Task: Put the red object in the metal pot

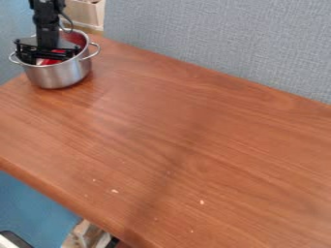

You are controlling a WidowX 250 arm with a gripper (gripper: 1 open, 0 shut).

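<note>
A shiny metal pot point(58, 75) with two side handles stands at the table's far left corner. Inside it shows a red object point(54, 60), partly covered by the black gripper and the pot's wall. My gripper point(49, 52) reaches down from above into the mouth of the pot, right over the red object. Its fingers are too small and dark to make out, so whether they are apart or closed on the red object does not show.
The rest of the wooden table point(181, 136) is bare apart from a few tiny crumbs near the front. A grey wall point(220, 44) runs along the back edge. Behind the pot is a pale wooden box point(88, 14).
</note>
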